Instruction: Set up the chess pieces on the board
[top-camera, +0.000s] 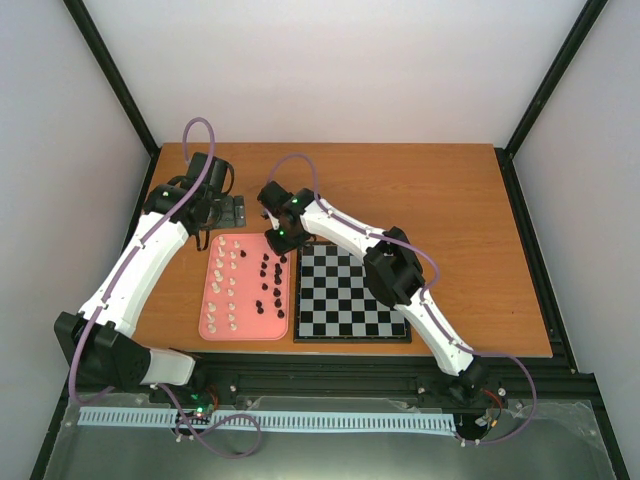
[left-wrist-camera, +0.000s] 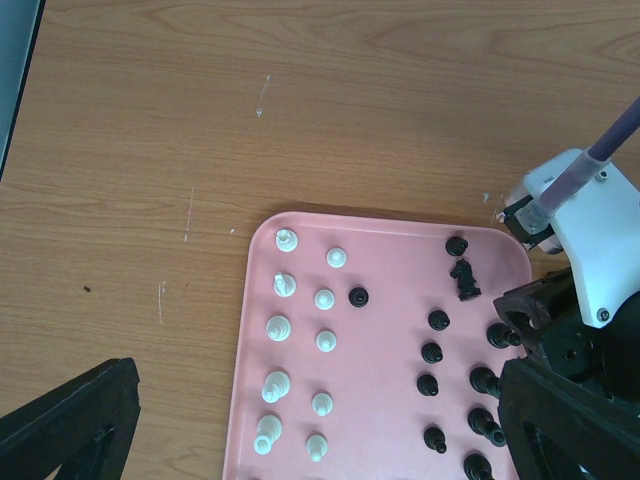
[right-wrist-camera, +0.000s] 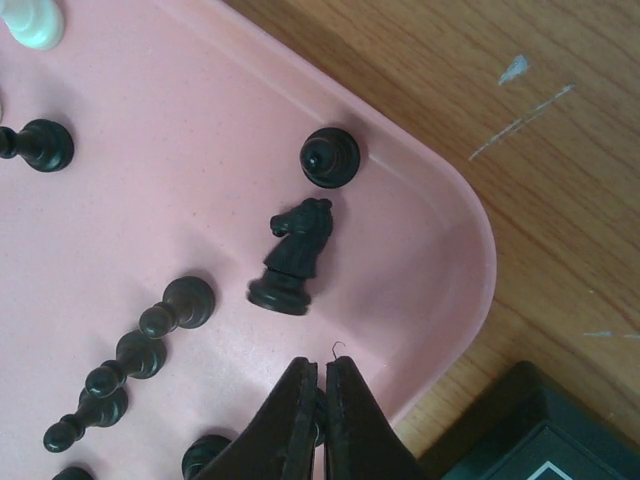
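Note:
A pink tray (top-camera: 244, 325) holds rows of white and black chess pieces; the empty checkered board (top-camera: 352, 291) lies right of it. My right gripper is over the tray's corner, its fingers closed on a dark piece, mostly hidden behind them. A black knight (right-wrist-camera: 290, 258) lies beside it, with an upright black piece (right-wrist-camera: 330, 156) beyond and several black pawns to the left. My left gripper (top-camera: 224, 211) is open above the tray's far left, nothing between its fingers; in the left wrist view the tray (left-wrist-camera: 237, 400) shows below it.
The board's dark frame (right-wrist-camera: 530, 430) is close to the right gripper. Bare wood table (top-camera: 420, 180) spans the back and right. The right arm crosses above the board's far edge.

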